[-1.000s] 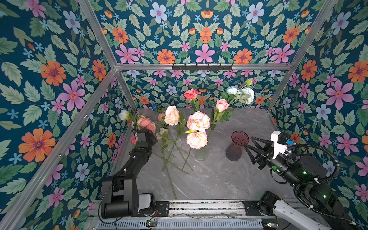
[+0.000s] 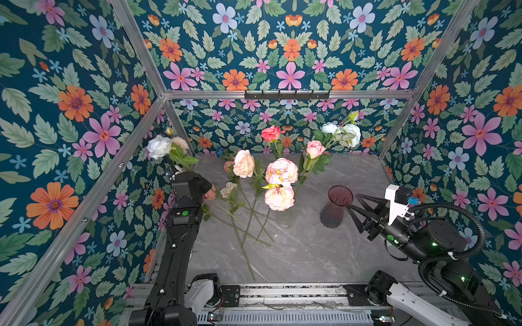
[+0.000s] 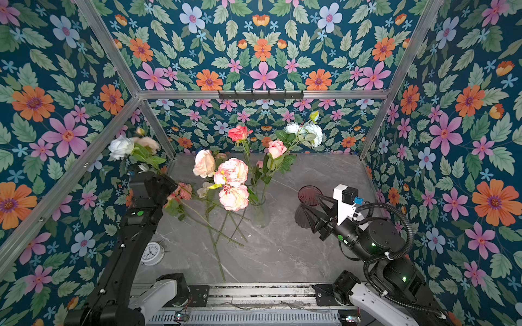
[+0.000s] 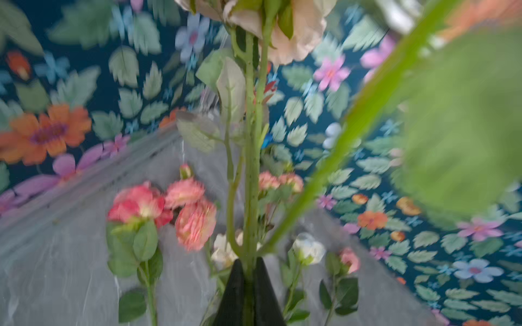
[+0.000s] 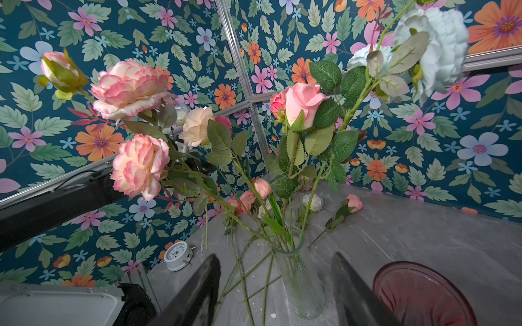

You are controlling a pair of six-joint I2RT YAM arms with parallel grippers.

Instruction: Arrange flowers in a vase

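Observation:
My left gripper is shut on a green flower stem [image 4: 251, 179]. In the top left view that flower's white bloom [image 2: 158, 146] and a peach bloom beside it stand above the gripper, near the left wall. A clear glass vase [image 5: 300, 279] stands mid-table, holding pink-edged blooms [image 5: 136, 89], a pink rose [image 5: 304, 103] and pale blue blooms [image 5: 432, 49]. To its right is a dark red vase [image 2: 336, 206], upright; no flower shows in it. My right gripper [image 2: 356, 216] is part open close beside the red vase, nothing between its fingers.
Loose flowers lie on the left of the table, among them a pink one [image 4: 194, 223] and a white one [image 4: 308, 248]; their stems [image 2: 244, 239] cross toward the front. A small white clock [image 3: 152, 253] sits at the front left. The front right table is clear.
My left arm has lifted and swung left, carrying the white and peach blooms up from the loose flowers toward the left wall. The right arm and both vases look almost unmoved.

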